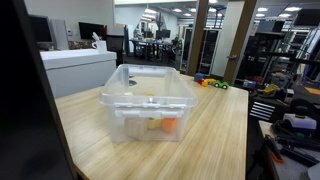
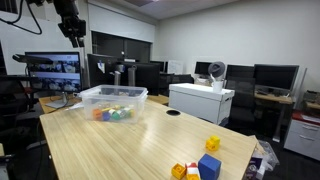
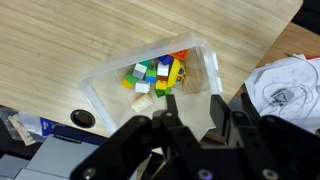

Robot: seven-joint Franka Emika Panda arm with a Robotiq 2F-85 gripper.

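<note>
A clear plastic bin (image 1: 150,125) stands on the wooden table. Colored blocks (image 3: 160,72) in red, yellow, green, blue and white lie inside it, mostly toward one end in the wrist view. My gripper is high above the bin, its fingers apart and nothing visible between them. In the second exterior view the arm (image 2: 68,14) hangs at the upper left, well above the bin (image 2: 112,94). The first exterior view does not show the gripper.
Loose toys stand on the far table end, among them a blue block (image 2: 209,166) and a yellow one (image 2: 213,142). A round black object (image 2: 173,112) lies near the back edge. A white cabinet (image 2: 201,101) stands behind. The table's middle (image 2: 130,150) is clear.
</note>
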